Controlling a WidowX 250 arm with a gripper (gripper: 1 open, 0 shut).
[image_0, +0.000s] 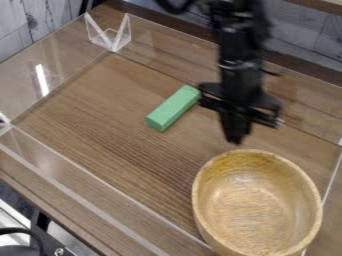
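Observation:
My black gripper hangs over the wooden table at the centre right, its tip pointing down just behind a large wooden bowl. It looks shut, though motion blur hides the fingertips; nothing shows held in it. A green block lies on the table left of the gripper, apart from it.
The round bowl fills the lower right. The front left of the table is clear. A small clear plastic object sits at the back left, and black cables show at the lower left corner.

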